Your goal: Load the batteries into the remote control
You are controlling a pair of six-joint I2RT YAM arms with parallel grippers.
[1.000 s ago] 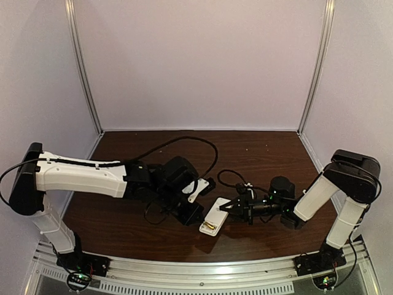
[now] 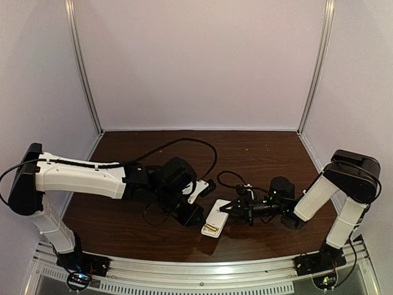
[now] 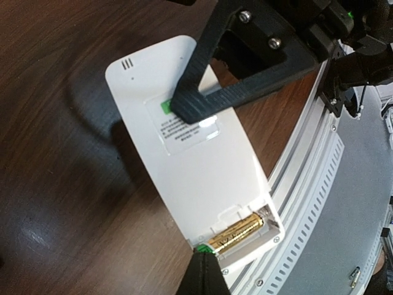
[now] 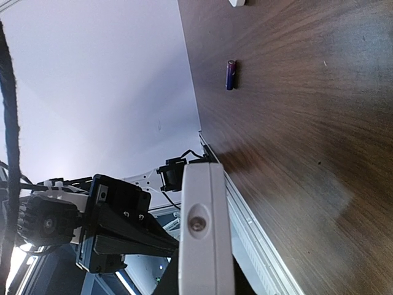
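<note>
The white remote is raised above the table, back up, with its battery compartment open; my right gripper is shut on its upper part. A gold battery with a green end lies in the compartment. My left gripper is shut, its tips at the compartment beside the battery's green end, nothing else seen between them. A second, purple battery lies on the table in the right wrist view.
The dark wooden table is mostly clear toward the back. The metal rail runs along the front edge, and cables arch over and behind both grippers.
The remote has shifted slightly toward the front and right compared with a second ago. Both arms otherwise stand nearly the same.
</note>
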